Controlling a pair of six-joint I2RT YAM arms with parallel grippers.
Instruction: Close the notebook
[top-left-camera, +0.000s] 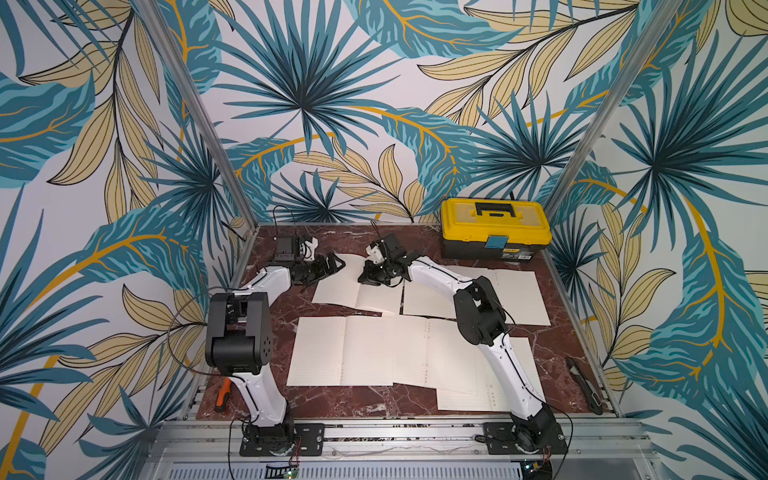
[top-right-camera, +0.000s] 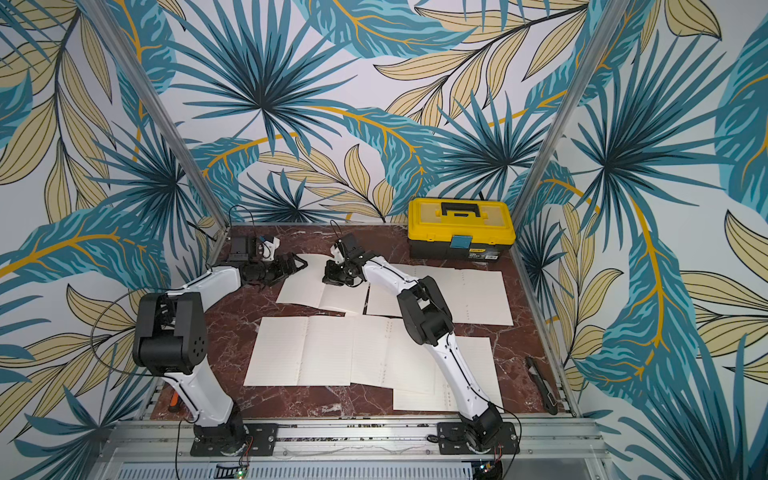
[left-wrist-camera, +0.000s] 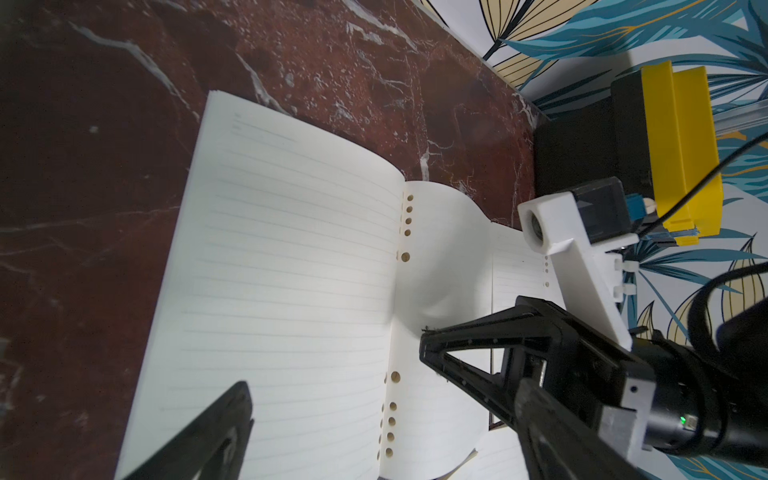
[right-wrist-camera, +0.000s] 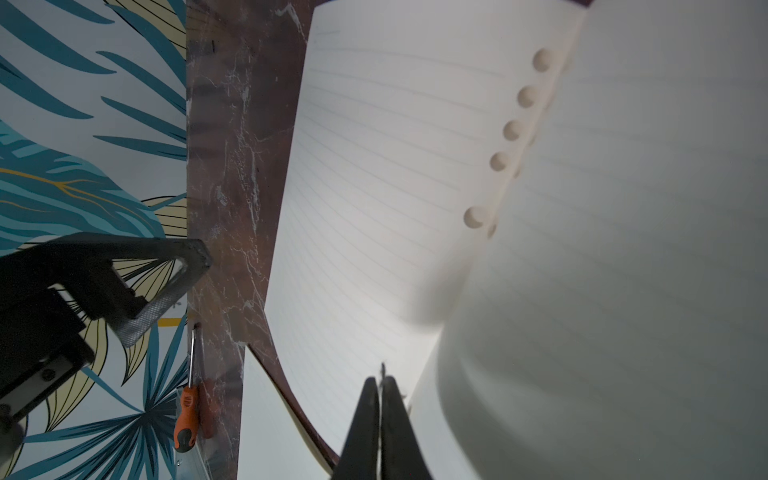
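Note:
An open notebook (top-left-camera: 339, 286) with cream pages lies flat at the back left of the table. In the left wrist view its lined left page (left-wrist-camera: 280, 280) is bare, and a row of punched holes runs along the fold. My right gripper is shut with nothing showing between its fingers, its tips at or just above the page by the fold; contact is hard to tell. My left gripper (top-left-camera: 337, 262) stands open over the left page's outer edge, its two fingers (left-wrist-camera: 216, 436) wide apart with nothing between them.
Another open notebook (top-left-camera: 512, 294) lies to the right, and more open notebooks (top-left-camera: 316, 350) overlap along the front. A yellow toolbox (top-left-camera: 496, 220) stands at the back right. An orange-handled screwdriver (top-left-camera: 223, 394) lies front left and a dark tool (top-left-camera: 584, 385) front right.

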